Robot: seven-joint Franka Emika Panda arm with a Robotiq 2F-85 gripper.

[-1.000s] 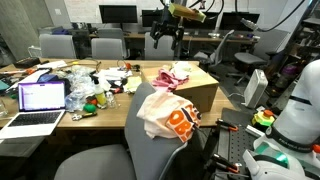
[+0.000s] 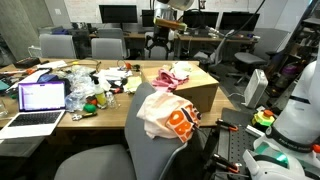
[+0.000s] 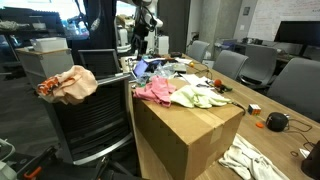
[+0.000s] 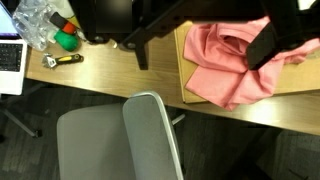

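Note:
My gripper [image 2: 157,46] hangs in the air above the far part of the table in exterior view 1. It stands open, and its dark fingers [image 4: 145,42] are wide apart in the wrist view with nothing held between them. A pink cloth [image 4: 228,65] lies crumpled on a cardboard box below, partly hidden by one finger. Exterior view 2 has this pink cloth [image 3: 157,90] draped at the box rim, beside a pale cream cloth [image 3: 202,96]. The cardboard box [image 3: 190,135] stands at the table's edge.
A peach-white cloth with orange patches [image 2: 168,114] hangs over a grey chair back [image 2: 150,145]. An open laptop [image 2: 40,103] and a cluttered pile of bags and small items [image 2: 88,85] occupy the table's left. White cloth [image 3: 250,160] lies on the table beyond the box.
My gripper has shifted left and somewhat lower over the last second, as seen in exterior view 1. The cloths, the box and the chair have not visibly moved.

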